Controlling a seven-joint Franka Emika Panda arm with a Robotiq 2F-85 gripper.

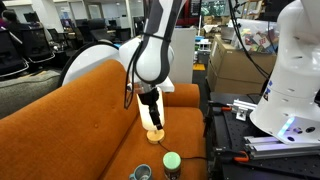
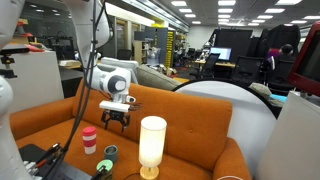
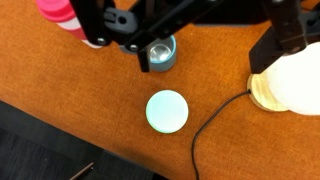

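Note:
My gripper (image 1: 142, 112) (image 2: 116, 117) hangs above the orange couch, fingers open with nothing between its fingers. In the second exterior view, a white cylindrical lamp (image 2: 152, 142) stands upright on a round wooden base, right of the gripper. A red container with white bands (image 2: 89, 140) and a grey cup (image 2: 110, 153) stand below it. Near the front is a jar with a mint-green lid (image 2: 105, 167). From the wrist, the mint lid (image 3: 167, 111) shows below the gap between my fingers, the cup (image 3: 161, 54) is partly hidden behind the left finger, and the lamp (image 3: 298, 82) lies at the right.
A black cable (image 3: 207, 122) runs over the couch seat from the lamp's base. The couch backrest (image 2: 200, 113) rises behind the objects. A dark table (image 1: 255, 145) stands beside the couch. Bare seat lies right of the lamp.

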